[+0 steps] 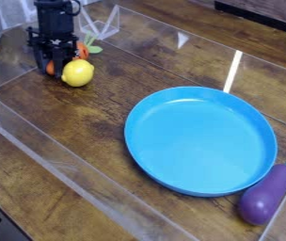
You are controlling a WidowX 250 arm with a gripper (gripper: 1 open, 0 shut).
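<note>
The black gripper (54, 58) reaches down at the upper left, its fingertips low over an orange carrot (83, 51) with green leaves, which it partly hides. A round yellow toy (78, 74) lies right beside the fingers, on their right. Whether the fingers hold anything, and how far apart they are, is unclear at this size.
A large blue plate (199, 141) fills the centre right. A purple eggplant (263, 198) lies at the lower right beside it. Clear plastic walls edge the wooden surface (71, 151), whose lower left is bare.
</note>
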